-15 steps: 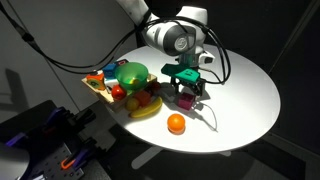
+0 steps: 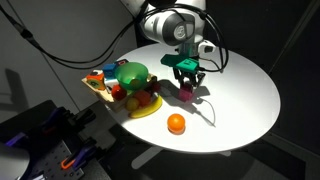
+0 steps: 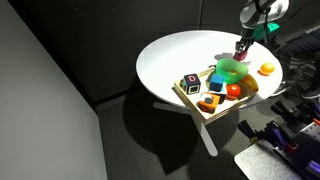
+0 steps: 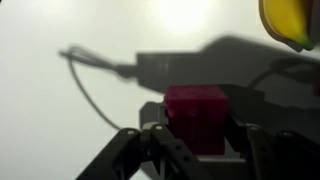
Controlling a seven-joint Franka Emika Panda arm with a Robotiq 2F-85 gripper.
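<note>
A small dark-red block (image 4: 197,118) sits between the fingers of my gripper, which is shut on it in the wrist view. From the first exterior view, the red block (image 2: 186,93) shows just below the gripper (image 2: 187,76), over the white table's middle. Whether its underside touches the table is hard to tell. In the second exterior view the red block (image 3: 241,46) is small, under the arm at the table's far right.
An orange (image 2: 176,124) lies on the white table (image 2: 230,120) in front of the block. Left of it are a banana (image 2: 146,108), a green bowl (image 2: 131,74) and a wooden tray (image 3: 188,102) holding several blocks and fruits. The table's right side is otherwise clear.
Over the last second the gripper and the red block have shifted slightly up and away from the orange in the first exterior view. Bowl, fruit and tray look unmoved.
</note>
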